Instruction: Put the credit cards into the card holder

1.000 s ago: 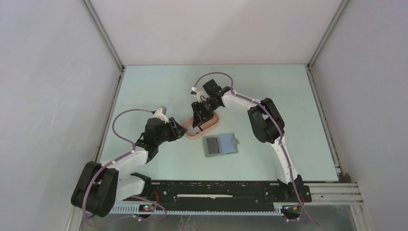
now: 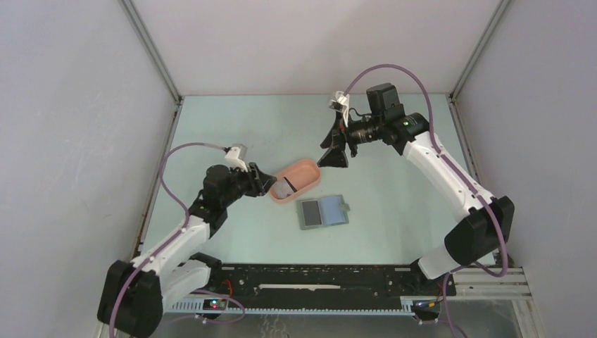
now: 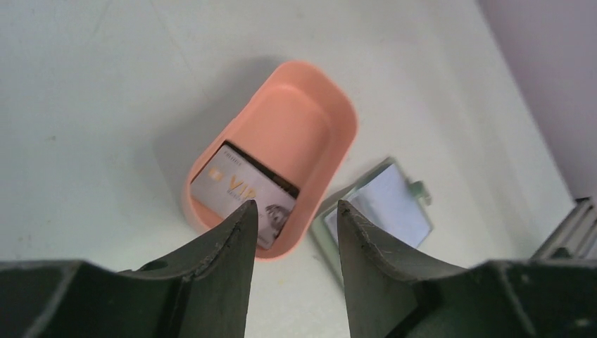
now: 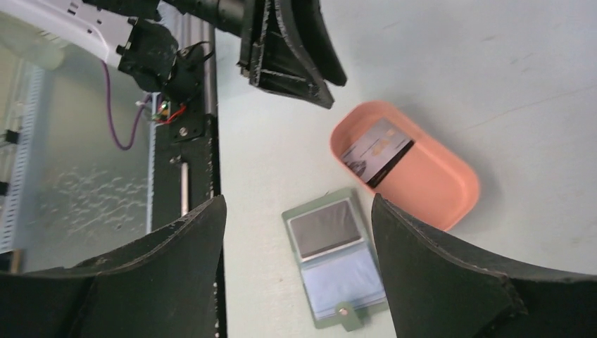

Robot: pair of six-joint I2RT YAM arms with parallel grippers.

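Note:
A silver VIP card (image 3: 239,184) lies in one end of the pink tray (image 3: 310,98), with the edge of a black card (image 3: 271,169) showing beside it. The card holder (image 2: 322,213), grey-green with a dark half and a pale blue half, lies opened flat in front of the tray; its clasp tab (image 4: 348,318) points outward. My left gripper (image 2: 266,184) is open at the tray's left end, nothing between its fingers. Raised above the tray's far right side is my right gripper (image 2: 334,146), open and empty.
The pale table (image 2: 211,232) is clear around the tray and holder. A dark rail (image 2: 310,285) runs along the front edge, and walls stand at the sides and back.
My right gripper has lifted from over the tray, moving up and to the right. The left gripper has shifted only slightly. Tray, cards and holder lie in the same places.

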